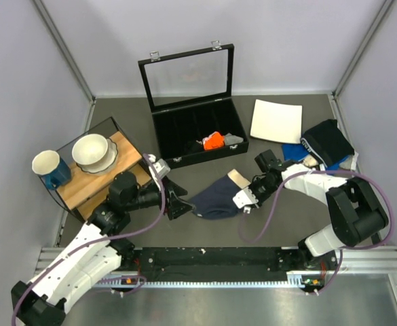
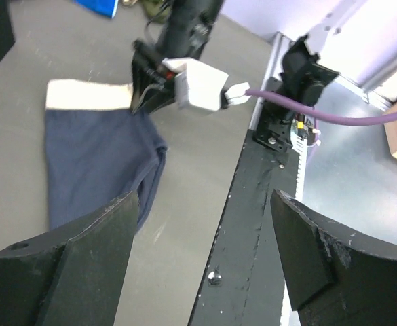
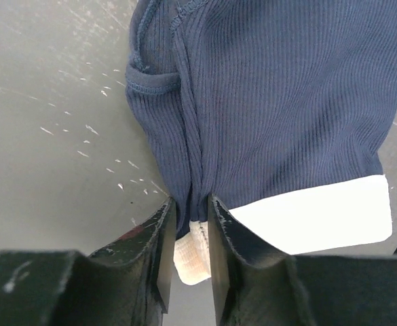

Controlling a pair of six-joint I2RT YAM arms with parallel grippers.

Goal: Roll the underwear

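Navy underwear (image 1: 215, 200) with a pale waistband (image 3: 307, 210) lies on the grey table, one side folded over into a narrow strip. My right gripper is down on that folded edge at the waistband end, its fingertips part open with fabric at and between them. My left gripper (image 1: 183, 202) stands open near the other end of the underwear; in the left wrist view its fingers (image 2: 76, 272) are wide apart with nothing held.
An open black compartment box (image 1: 171, 132) stands behind. A wooden shelf with dishes (image 1: 117, 166) is at left. A white board (image 1: 275, 121) and a pile of clothing (image 1: 327, 142) lie back right.
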